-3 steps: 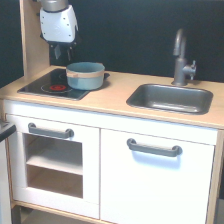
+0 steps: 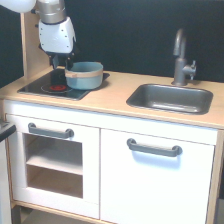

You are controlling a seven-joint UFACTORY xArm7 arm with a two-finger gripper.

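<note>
A blue-grey pot (image 2: 86, 77) stands on the stovetop (image 2: 66, 91), towards its back right. My gripper (image 2: 61, 67) points down at the pot's left side, close to the rim. The dark fingers are small and blurred, so whether they are open or shut, or touching the pot, does not show. Left of the pot, a burner (image 2: 54, 88) glows red.
A metal sink (image 2: 170, 97) with a grey faucet (image 2: 180, 62) is set in the right of the wooden counter (image 2: 116, 93). Bare counter lies between stove and sink. Below are a windowed oven door (image 2: 55, 155) and a white cabinet door (image 2: 155, 180).
My gripper has come down from above the stove to beside the pot's left edge. The pot looks to be in the same place.
</note>
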